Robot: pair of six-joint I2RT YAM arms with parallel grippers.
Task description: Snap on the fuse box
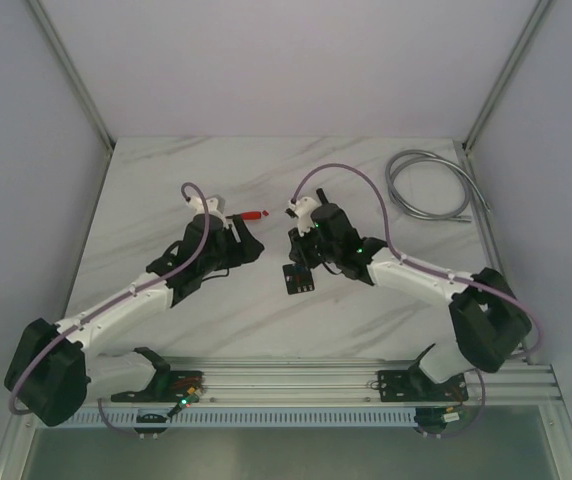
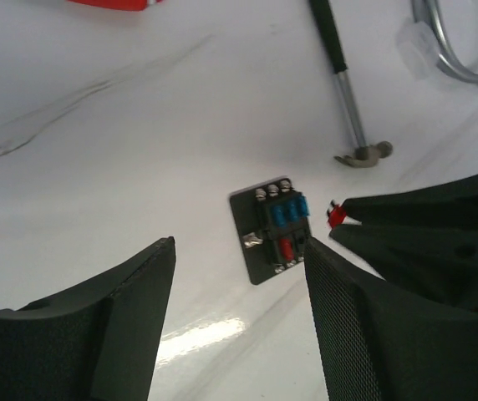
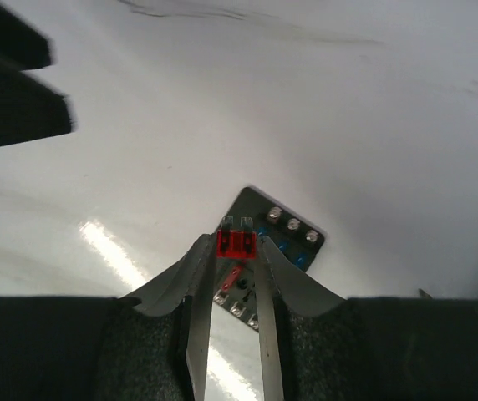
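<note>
A black fuse box (image 2: 271, 230) with blue and red fuses and screw terminals lies on the white marble table (image 1: 146, 170). My right gripper hangs above the fuse box (image 3: 277, 230), shut on a small red fuse (image 3: 236, 245) with two prongs, seen between its tips. My left gripper is higher, left of the box in the top view, open with nothing between its fingers.
A hammer (image 2: 348, 109) lies behind the box, a red-handled screwdriver (image 1: 250, 215) at the back left, and a coiled grey hose (image 1: 428, 210) at the back right. The left of the table is otherwise clear.
</note>
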